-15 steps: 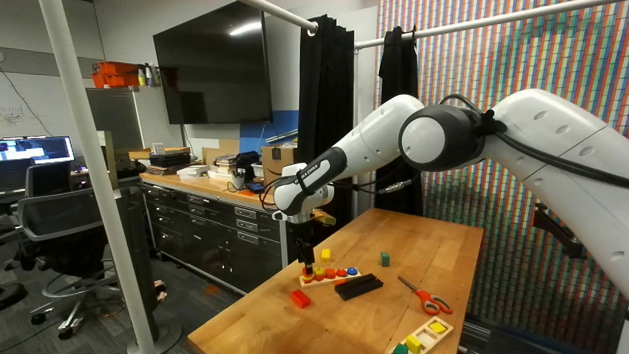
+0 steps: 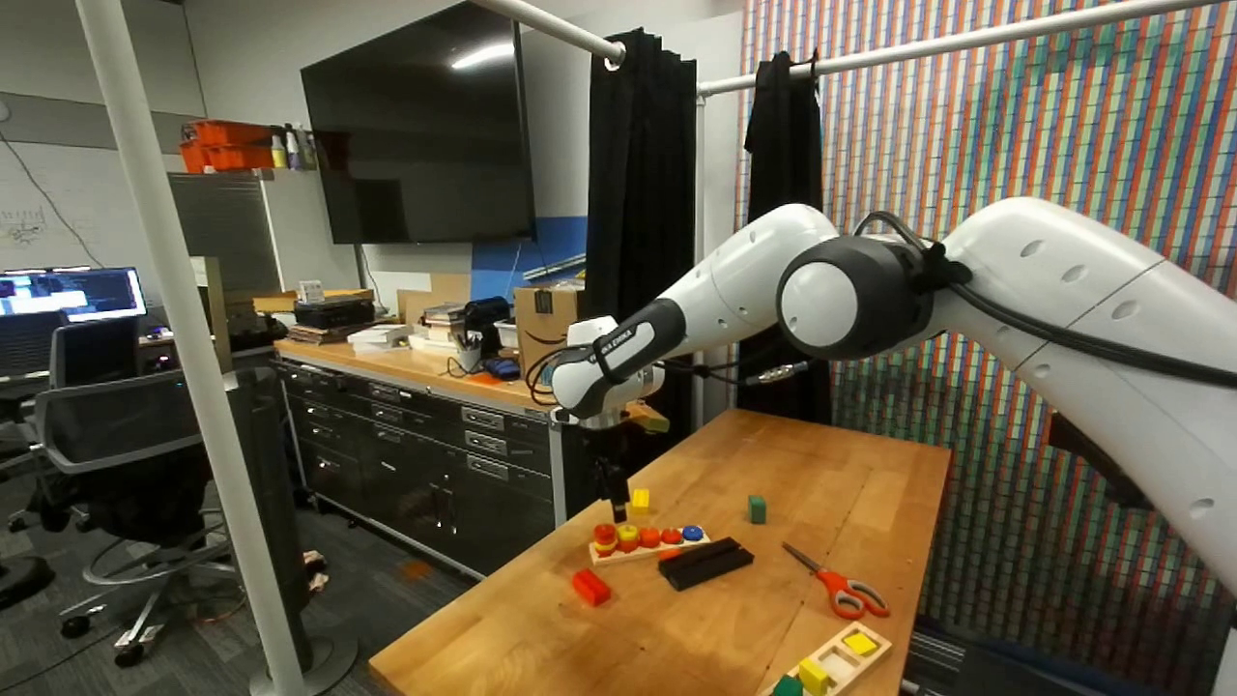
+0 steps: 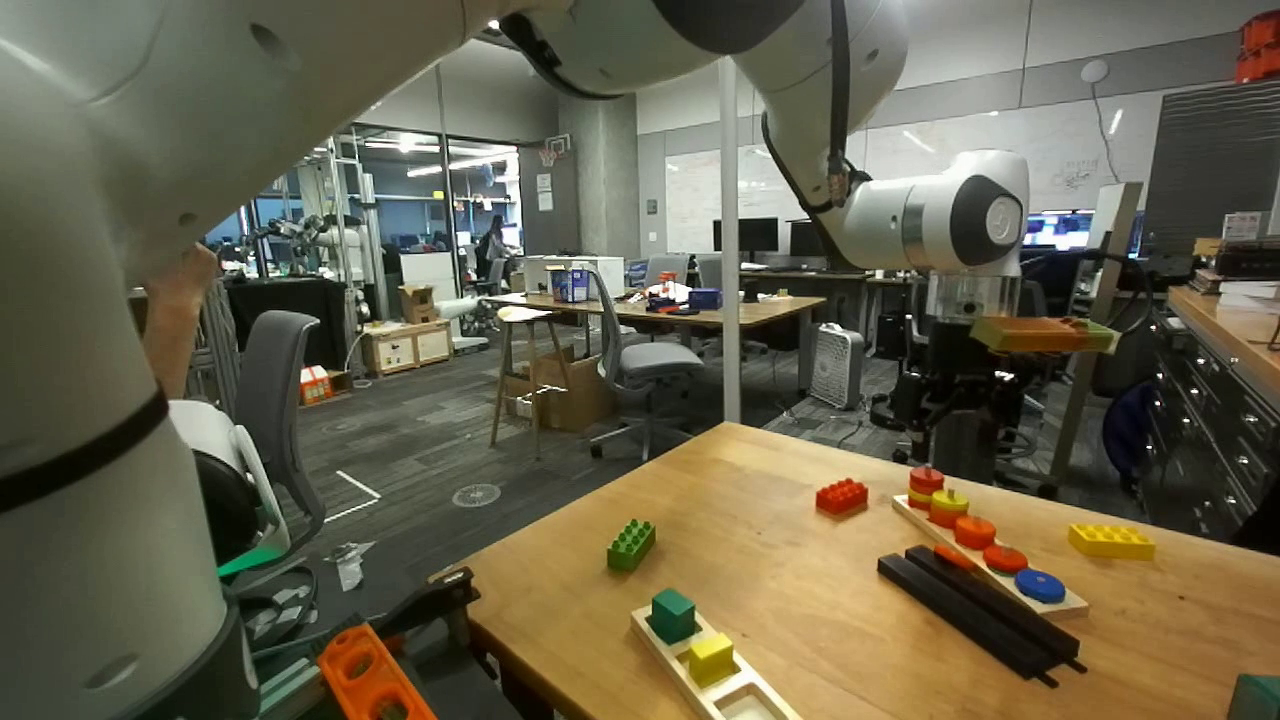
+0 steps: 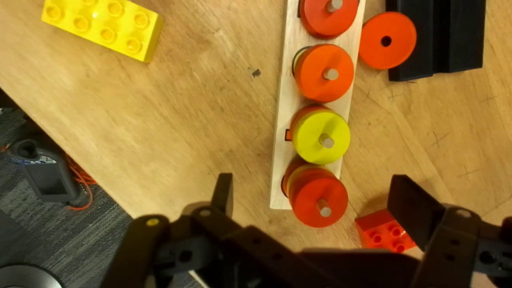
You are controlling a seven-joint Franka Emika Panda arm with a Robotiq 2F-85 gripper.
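Observation:
My gripper is open in the wrist view, its fingers (image 4: 223,194) wide apart. Below the gap, a red disc (image 4: 317,204) tops the tallest stack at one end of a wooden peg board (image 4: 283,158). Beside it on the pegs come a stack topped by a yellow disc (image 4: 312,144), then orange-red discs (image 4: 319,79); a blue disc (image 3: 1039,586) sits at the far end. A loose orange disc (image 4: 384,53) lies against the black grooved piece (image 4: 413,74). In exterior view 1 the gripper (image 2: 615,505) hangs just above the board's near-left end.
A red brick (image 3: 842,497), yellow brick (image 3: 1111,541) and green brick (image 3: 631,544) lie around the board. Scissors (image 2: 852,595) and a shape tray (image 2: 852,663) with blocks are toward the right. A green block (image 2: 757,509) stands farther back. Bare table lies between.
The gripper has moved up a little and slightly to the right in exterior view 1, away from the end stack. The discs and bricks look unmoved.

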